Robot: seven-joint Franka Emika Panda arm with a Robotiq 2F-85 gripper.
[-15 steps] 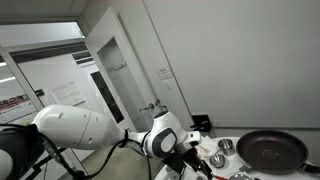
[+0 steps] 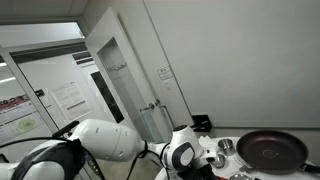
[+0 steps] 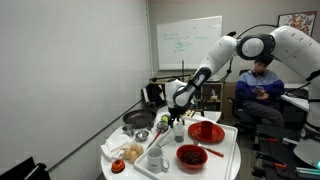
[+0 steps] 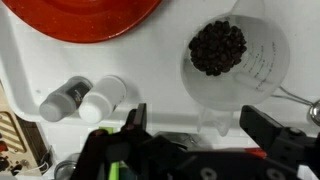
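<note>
In the wrist view, a clear cup with dark beans inside stands on the white surface. Its small handle-like tab lies between the spread fingers of my gripper. The fingers are open; I cannot tell from here whether either finger touches the cup. My gripper's white wrist housing is low over the table in exterior view 1, with its fingertips hard to make out. The arm also reaches down over the table in exterior view 2.
A red plate and two small shakers, one white and one grey, are near the cup. The table also bears a red bowl, a white mug and a dark pan. Someone sits at the right.
In exterior view 1 my arm has come down and shifted to the right, bringing the gripper lower over the table. The pan and metal cups there stay where they were.
</note>
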